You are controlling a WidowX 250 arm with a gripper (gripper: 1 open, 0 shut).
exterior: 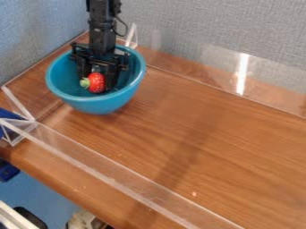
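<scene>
A light blue bowl (pixel 102 102) sits at the left end of the wooden table. My black gripper (pixel 100 68) reaches down into it from above, its fingers low inside the bowl. A red strawberry-like object (pixel 95 82) with a pale green top is between or just beside the fingers; the fingers partly hide it, so whether they grip it is unclear.
The wooden table (pixel 221 152) is clear to the right, edged with transparent strips. Grey padded walls (pixel 227 31) stand at the back and left. Blue and white items lie beyond the near left edge.
</scene>
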